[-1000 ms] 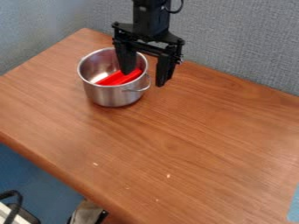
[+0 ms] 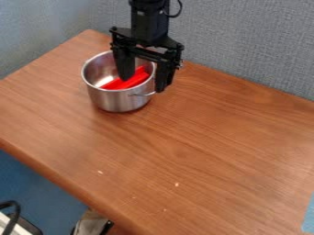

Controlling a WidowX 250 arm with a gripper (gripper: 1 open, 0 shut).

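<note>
A steel pot (image 2: 113, 98) with a wire handle stands on the wooden table toward the back left. A red object (image 2: 123, 83) lies inside it, partly hidden. The black gripper (image 2: 145, 69) hangs from the top of the view over the pot, one finger over the inside and the other near the right rim. Its two fingers stand apart; whether anything is between them is hard to tell.
The wooden table (image 2: 208, 156) is clear to the right and in front of the pot. Grey padded walls stand behind. Some equipment sits at the lower left, off the table.
The gripper has moved a little to the left and lower over the pot. The pot looks unmoved.
</note>
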